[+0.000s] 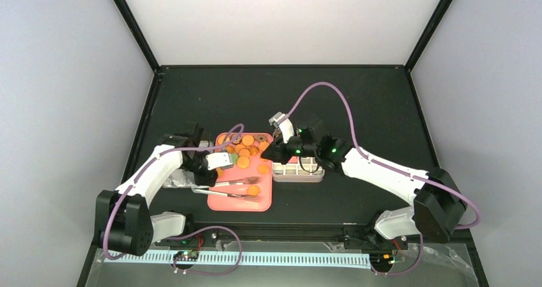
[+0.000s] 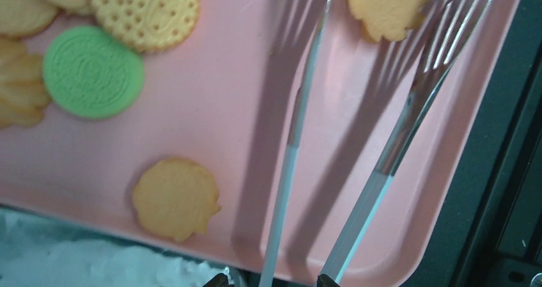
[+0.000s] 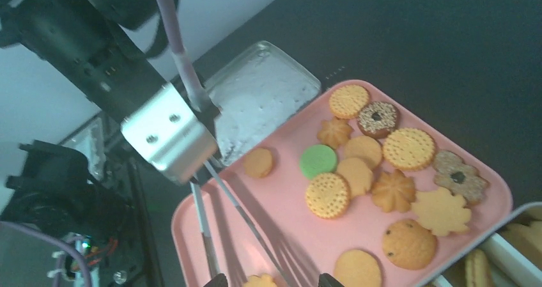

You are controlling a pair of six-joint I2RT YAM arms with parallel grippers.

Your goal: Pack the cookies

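A pink tray holds several cookies. Above it reach fork-ended tongs, their two arms spread and casting shadows on the tray. My left gripper is partly open, its fingertips on either side of the pale handles. Their grip farther down is out of view. Between the two fork heads lies a scalloped cookie, flat on the tray. Another round cookie lies near the left rim. My right gripper hangs near the tray's right edge, fingertips apart, nothing visible between them. Below it is a plain round cookie.
To the tray's right stands a compartmented box with cookies inside, partly under my right arm. A clear container sits on the tray's left. The black table is otherwise free behind and to the right.
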